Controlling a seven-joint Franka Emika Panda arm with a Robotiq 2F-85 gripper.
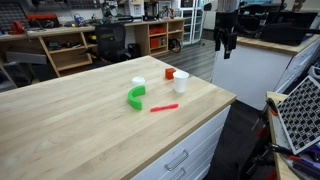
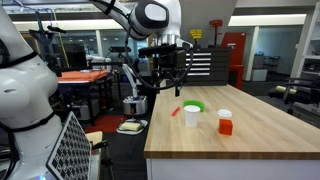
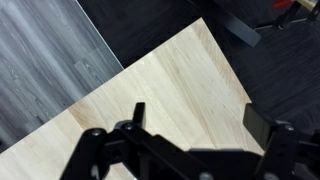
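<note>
My gripper is open, its two dark fingers wide apart over a bare corner of the wooden table, with nothing between them. In exterior view 1 the gripper [image 1: 224, 52] hangs high, over the table's right end and clear of every object. On the table stand a white cup [image 1: 180, 81], an orange-red block [image 1: 169, 72] and a white round item [image 1: 138, 82]. A green curved piece [image 1: 136, 97] and a red stick [image 1: 164, 107] lie nearer the front. None of these objects appears in the wrist view.
The wooden table [image 1: 70, 118] is bare over its left part. White drawers [image 1: 185, 155] stand under its front edge. A black perforated panel [image 1: 300, 115] is at the far right. An office chair [image 1: 111, 42] and workbenches stand behind.
</note>
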